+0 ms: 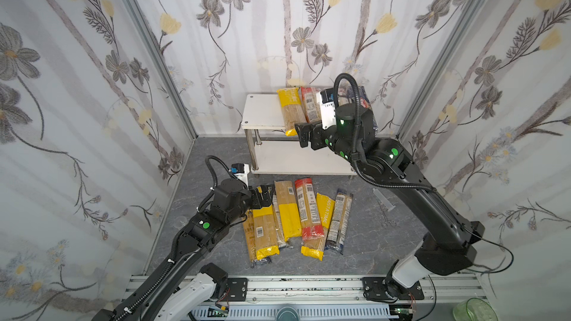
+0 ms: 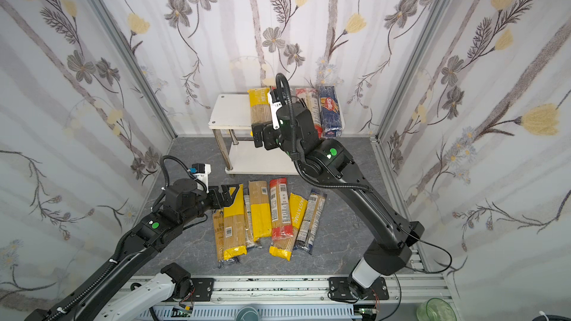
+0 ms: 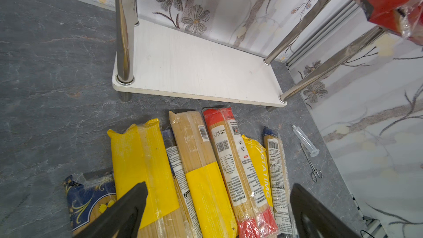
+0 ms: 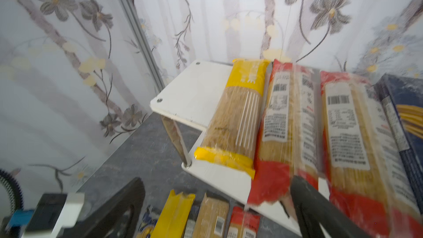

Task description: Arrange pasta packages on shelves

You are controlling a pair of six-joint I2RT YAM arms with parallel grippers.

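On the top shelf [image 1: 260, 110] lie a yellow pasta pack [image 4: 232, 119], two red packs [image 4: 282, 119] and a blue pack [image 2: 330, 110]. My right gripper [image 2: 266, 136] is open in front of their near ends, holding nothing. Several packs lie on the floor before the rack: yellow ones [image 3: 143, 171], a red one [image 3: 233, 167] and dark-ended ones [image 3: 275, 176]. My left gripper stands open above their left part, nothing between its fingers.
The lower shelf [image 3: 193, 61] is empty, as is the top shelf's left part. A syringe [image 3: 304, 138] and scissors [image 3: 312, 167] lie right of the floor packs. Bare floor is left of the packs.
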